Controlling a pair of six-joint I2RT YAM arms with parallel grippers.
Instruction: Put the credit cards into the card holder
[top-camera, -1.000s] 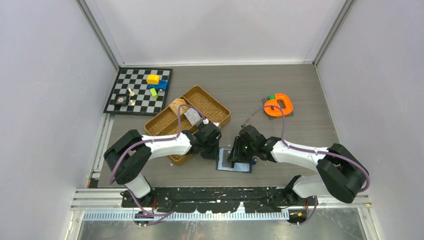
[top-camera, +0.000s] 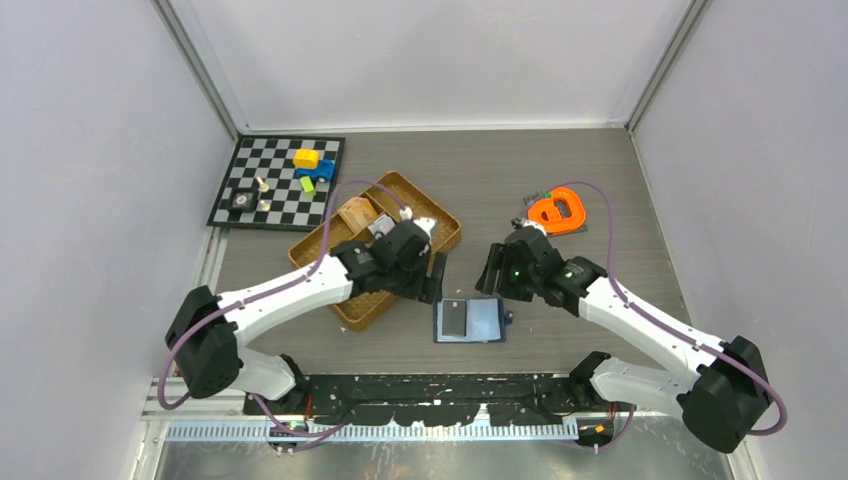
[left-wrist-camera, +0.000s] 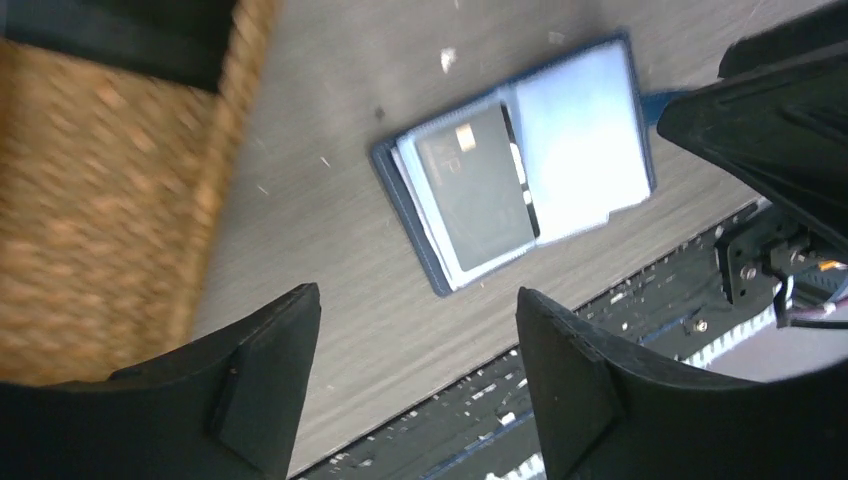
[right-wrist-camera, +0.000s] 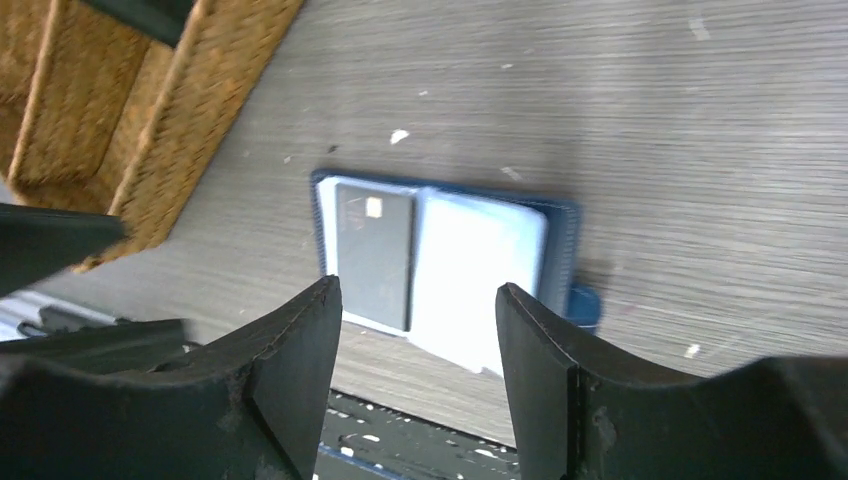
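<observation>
The card holder (top-camera: 494, 320), dark blue with pale sleeves, lies spread flat on the table near its front edge. On its left side rests a grey card (left-wrist-camera: 474, 190), which seems to sit in or on the left sleeve; the right sleeve (right-wrist-camera: 472, 265) looks blank white. My left gripper is open above and left of the holder, empty between its fingers. Open and empty too, my right gripper hangs above the holder's right side. Neither gripper touches the holder or the card.
A divided wicker basket (top-camera: 450, 233) stands left of the holder, partly under the left arm, with a whitish item inside. A chessboard (top-camera: 225, 218) with toys is at back left, an orange toy (top-camera: 556, 211) at back right. Bare table lies between.
Both arms have lifted back from the card holder. The right gripper has moved away from the grey card, leaving it uncovered; the holder stays nearly in place.
</observation>
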